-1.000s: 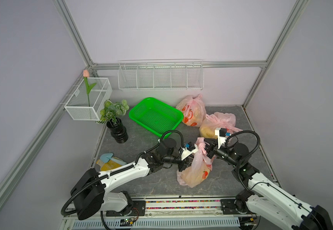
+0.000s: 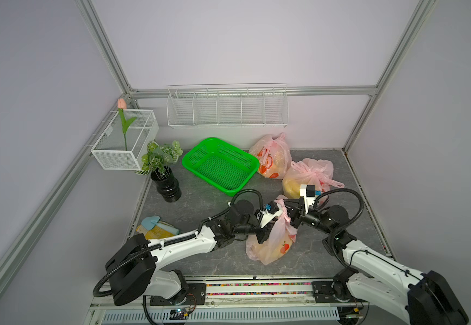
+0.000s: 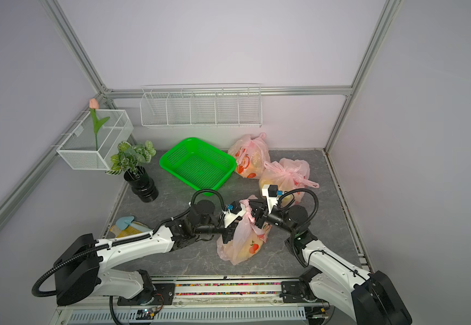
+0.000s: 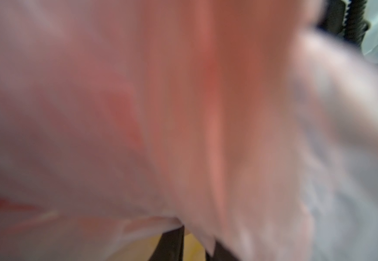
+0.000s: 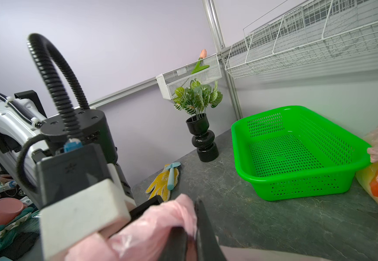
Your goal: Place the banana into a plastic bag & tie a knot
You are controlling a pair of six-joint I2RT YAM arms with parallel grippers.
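Note:
A pink plastic bag (image 2: 270,249) printed with red fruit stands on the table between the two arms, its neck drawn upward. Something pale yellow shows faintly through its lower part; the banana itself cannot be made out clearly. My right gripper is shut on the gathered pink plastic at the top of the bag. Pressed in from the left, my left gripper has its fingers a little apart, with yellow visible in the gap. Blurred pink plastic covers most of the left wrist view and hides whether any of it lies between those fingers.
Two other filled pink bags, one at the back (image 2: 270,157) and one behind my right gripper (image 2: 295,187), stand close by. A green basket (image 2: 191,165) lies at the back, empty. Further left are a potted plant (image 2: 167,187) and a yellow glove (image 2: 157,233).
My left gripper has come in a little closer against the bag's neck. The right gripper has shifted slightly left, still at the bag's top.

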